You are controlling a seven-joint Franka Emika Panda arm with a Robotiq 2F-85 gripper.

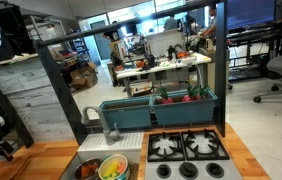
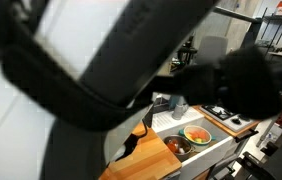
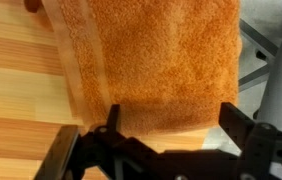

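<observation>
An orange cloth (image 3: 161, 60) lies spread on the wooden counter (image 3: 21, 95) in the wrist view, one edge running toward the bottom of the picture. My gripper is open above the cloth's near edge, its two dark fingers apart and nothing held between them. At the far left of exterior view 1, the gripper (image 1: 3, 148) hangs low over the wooden counter. Exterior view 2 is largely blocked by the blurred arm, and the fingertips are hidden there.
Right of the wooden counter is a sink holding bowls (image 1: 113, 167), with a faucet (image 1: 103, 122) behind. Farther right stands a stove (image 1: 186, 147). A teal planter (image 1: 186, 108) with red items lines the back.
</observation>
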